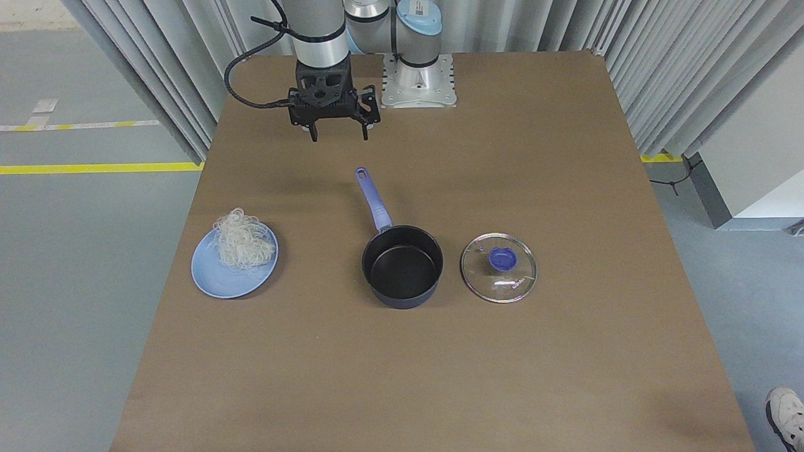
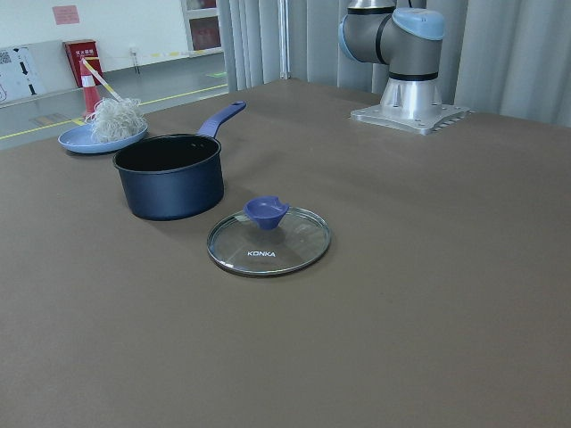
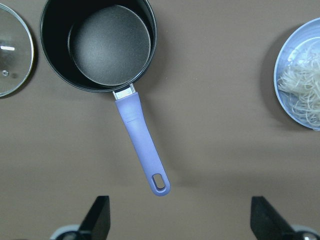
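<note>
My gripper [image 1: 339,134] hangs at the back of the table, behind and above the pot handle, open with nothing between its fingers; in the wrist view its two black fingertips [image 3: 102,215] stand far apart at the lower edge. A dark saucepan [image 1: 401,286] with a blue handle [image 1: 373,197] sits mid-table. A glass lid [image 1: 497,286] with a blue knob [image 2: 266,210] lies to its right in the front view. A blue plate [image 1: 218,279] holds white noodles [image 1: 242,241] on the left.
The robot base [image 1: 418,94] stands at the table's back edge before grey curtains. The brown table [image 1: 422,376] is clear at the front and on the right side. A white shoe [image 1: 789,414] shows on the floor at the lower right.
</note>
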